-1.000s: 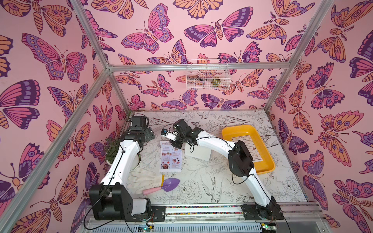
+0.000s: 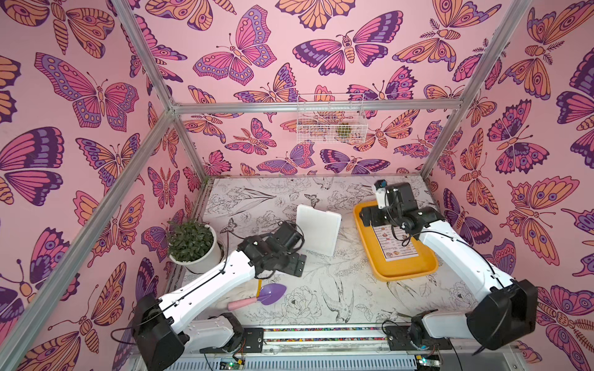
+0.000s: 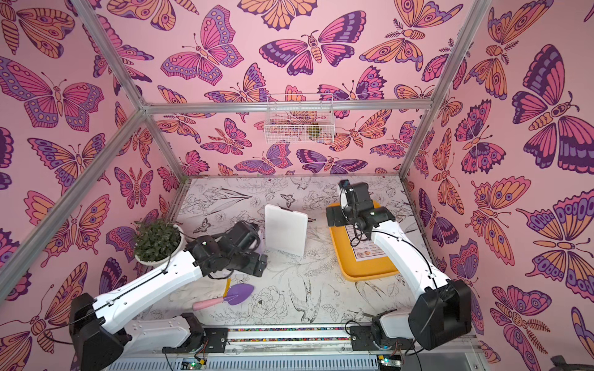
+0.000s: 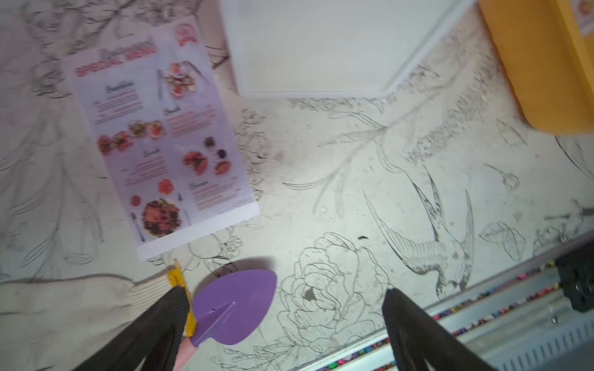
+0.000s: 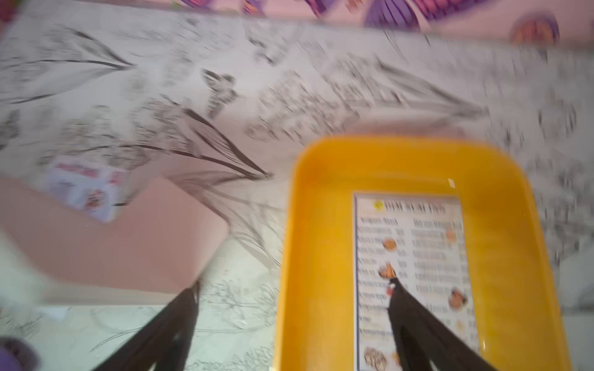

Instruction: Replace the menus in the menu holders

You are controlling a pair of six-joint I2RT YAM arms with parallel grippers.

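Note:
The white menu holder (image 2: 318,230) stands mid-table, its blank face toward the front and no menu showing on it. A printed "Special Menu" sheet (image 4: 162,133) lies flat to its left, mostly covered by the left arm in the top views. My left gripper is open and empty over the table, in front of the holder and sheet. Inside the yellow tray (image 5: 321,259) rests another menu (image 5: 411,266), a white card with food pictures. My right gripper hangs open and empty above the tray's left side; its fingers look blurred.
A purple trowel (image 4: 238,303) and a pale glove (image 4: 68,315) lie at the front left. A potted plant (image 2: 193,242) stands at the left edge. Bare table stretches in front of the holder and tray.
My right arm has swung right, from above the sheet and holder to the tray. My left gripper has come from the back left toward the front middle, over the sheet.

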